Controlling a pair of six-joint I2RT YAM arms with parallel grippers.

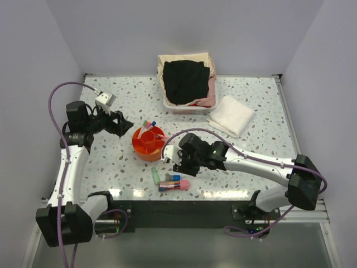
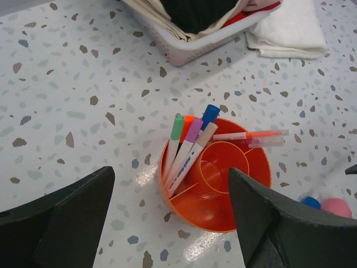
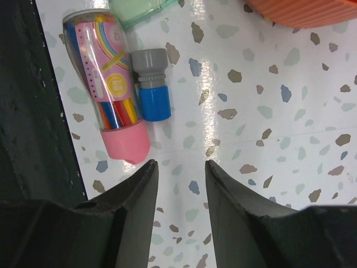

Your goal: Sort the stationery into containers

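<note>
An orange divided organizer (image 1: 146, 154) holds several pens standing in its left compartment and others lying across its upper right. My left gripper (image 1: 120, 124) is open, above and left of it, with nothing between its fingers. My right gripper is part open and empty, above the table right of the organizer. Below it lie a clear pink-capped case of markers (image 3: 107, 78), a grey-and-blue cylinder (image 3: 154, 100) and a pale green translucent item (image 3: 139, 8).
A white basket (image 1: 189, 110) with dark, cream and pink cloths stands at the back. Folded white cloths (image 1: 231, 116) lie right of it. The table's right side is largely clear; its front edge is near the marker case.
</note>
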